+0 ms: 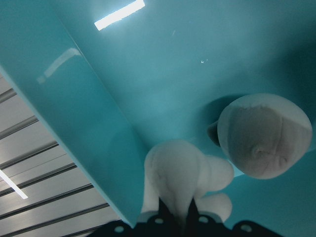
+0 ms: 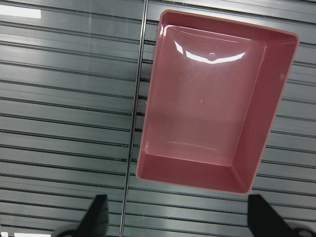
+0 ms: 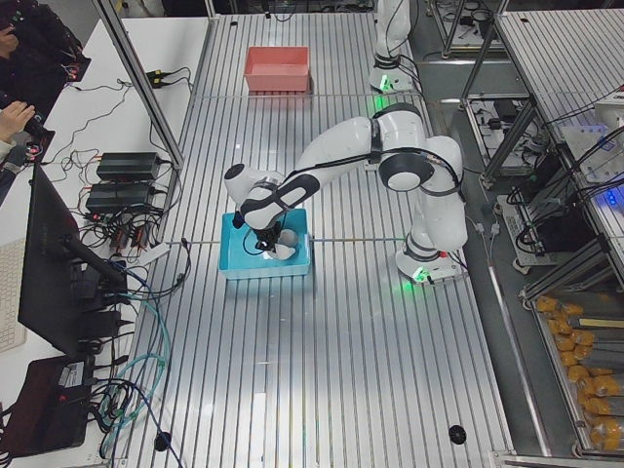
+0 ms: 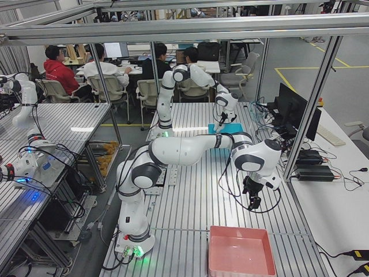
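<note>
In the blue bin (image 3: 234, 259) my left gripper is low down, shut on a white plush toy (image 1: 173, 173). A round grey-and-white plush (image 1: 264, 133) lies beside it on the bin floor. In the right wrist view my right gripper is open and empty, above the table near a pink bin (image 2: 202, 98), which is empty.
The slotted metal table (image 3: 361, 351) is mostly clear around both bins. A monitor (image 3: 49, 263), black power units and cables line one long side; metal posts stand along the edges.
</note>
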